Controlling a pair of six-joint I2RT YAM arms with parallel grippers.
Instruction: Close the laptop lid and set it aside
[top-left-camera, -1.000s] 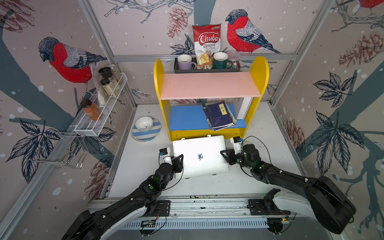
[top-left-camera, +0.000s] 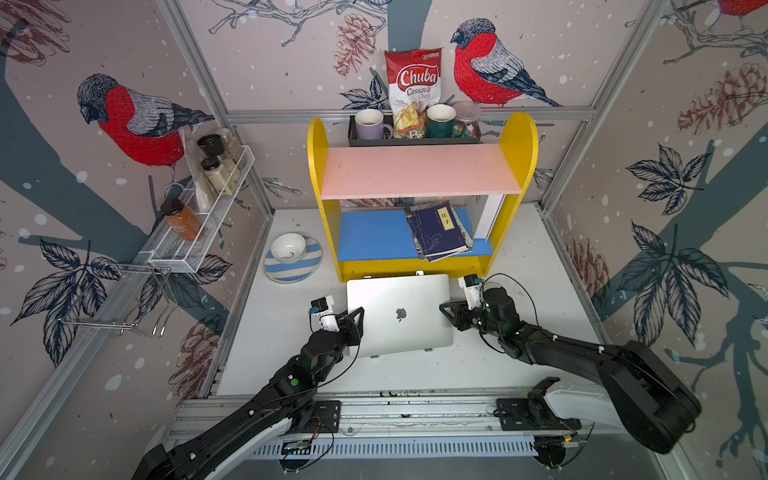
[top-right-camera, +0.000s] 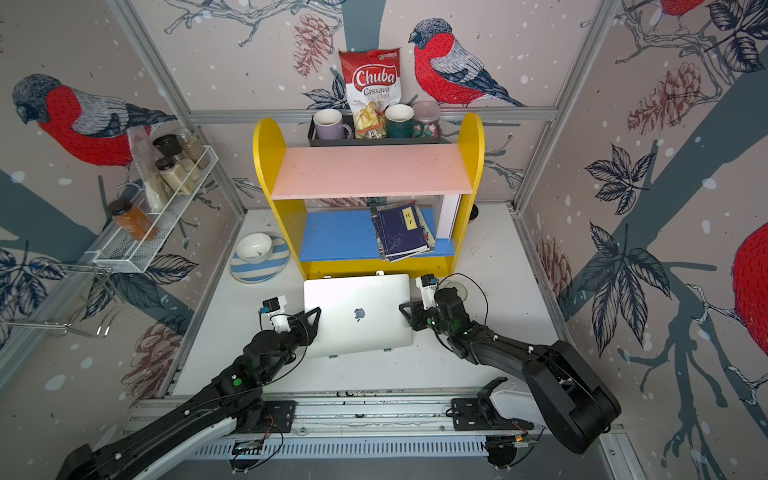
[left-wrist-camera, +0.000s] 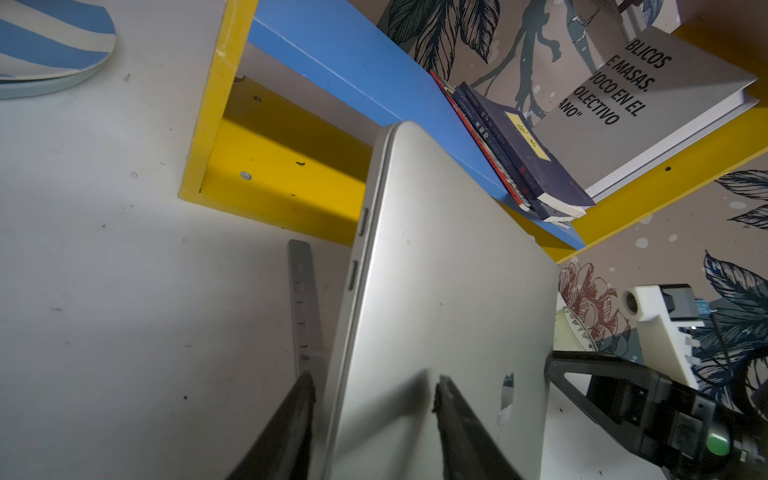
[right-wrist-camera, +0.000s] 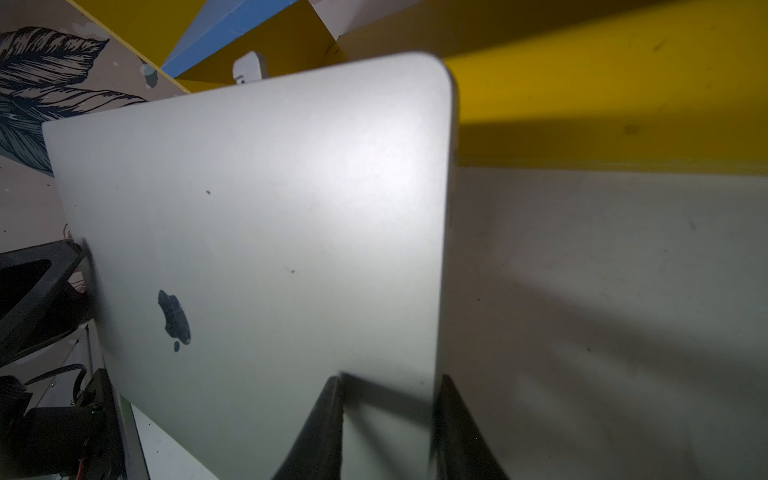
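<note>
A closed silver laptop (top-left-camera: 400, 324) with an Apple logo sits in front of the yellow shelf, tilted on what appears to be a low stand. In the right wrist view my right gripper is shut on the laptop's right edge (right-wrist-camera: 416, 240). At the opposite edge, my left gripper is part open, its fingers either side of the laptop's side (left-wrist-camera: 416, 280); whether they touch it is unclear.
The yellow shelf unit (top-left-camera: 328, 232) holds books (top-left-camera: 436, 232) on its blue level and a tray with mugs and chips on top. A striped plate with a bowl (top-left-camera: 288, 249) lies back left; a wire rack (top-left-camera: 172, 260) hangs on the left wall. The table front is fairly clear.
The laptop and my right gripper have shifted slightly left. My left gripper has moved slightly left and toward the front.
</note>
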